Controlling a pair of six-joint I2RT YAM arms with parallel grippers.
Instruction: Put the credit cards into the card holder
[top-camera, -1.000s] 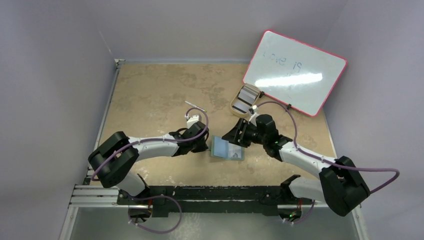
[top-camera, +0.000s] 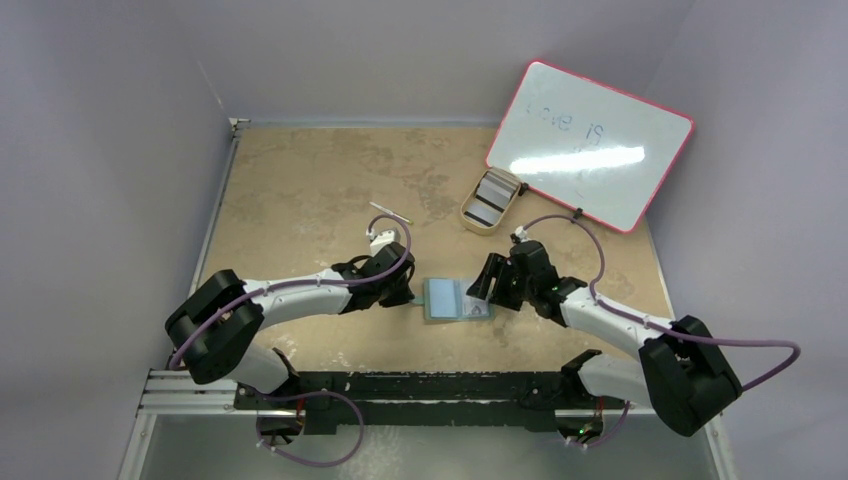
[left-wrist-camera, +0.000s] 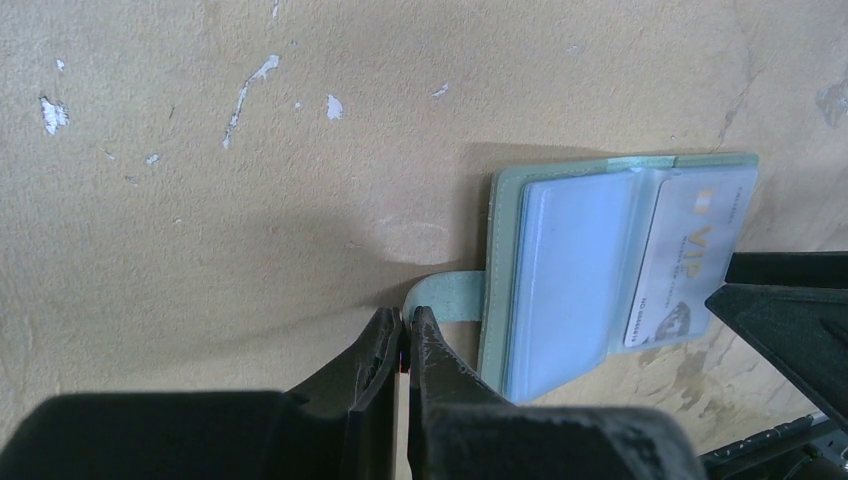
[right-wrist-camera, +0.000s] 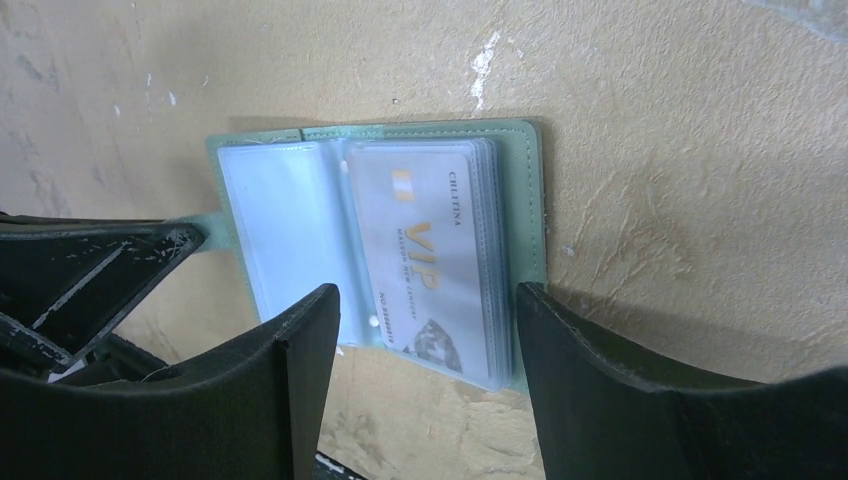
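A pale green card holder (top-camera: 443, 318) lies spread open on the table. In the right wrist view a white VIP card (right-wrist-camera: 420, 230) sits in the clear sleeves of its right half; the left half shows a blank, bluish sleeve (right-wrist-camera: 290, 220). From the holder's left edge sticks out a short strap (left-wrist-camera: 450, 294), whose end is pinched between the fingertips of my left gripper. Over the VIP half stands my right gripper, open, its fingers apart around the near part of that half, with nothing gripped.
A tan box (top-camera: 490, 200) divided into compartments stands behind the holder, near a whiteboard (top-camera: 590, 140) at the back right. A pen (top-camera: 391, 212) lies further left. The table's left and front-left areas are bare.
My right gripper has shifted right and toward the front, now over the VIP half. The left arm moved slightly left, and the holder has shifted a little to the right and forward.
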